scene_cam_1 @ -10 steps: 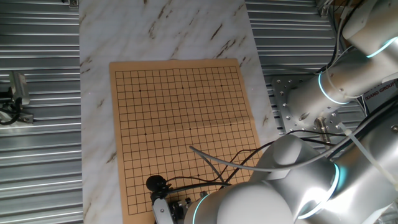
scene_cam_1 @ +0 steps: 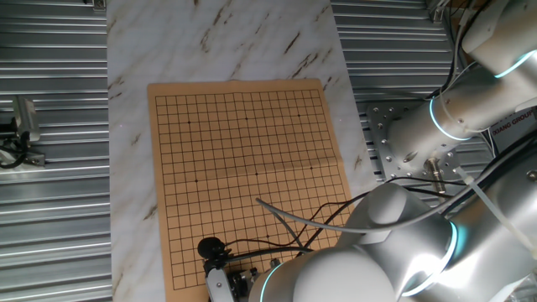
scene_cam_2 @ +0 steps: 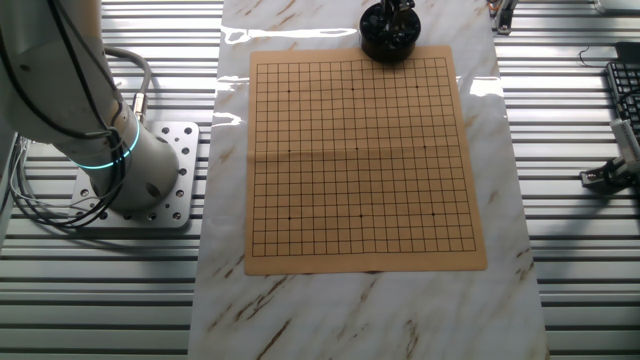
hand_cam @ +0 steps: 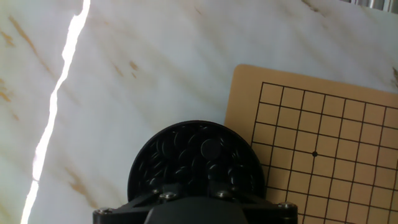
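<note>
A round black bowl full of glossy black stones sits at the edge of a tan gridded board, overlapping its border in the wrist view. My dark gripper reaches over the bowl's near part, its two fingertips apart with a gap between them. No stone can be made out in that gap, though black on black makes it hard to see. From the second exterior view, the bowl is at the far edge of the board, the gripper's tip just above or inside it. The arm hides the bowl in the first exterior view.
Every visible grid crossing is free of stones. The white marble tabletop is otherwise clear around the board. My arm covers the board's lower right in the first exterior view. A metal fixture stands off the table's left side.
</note>
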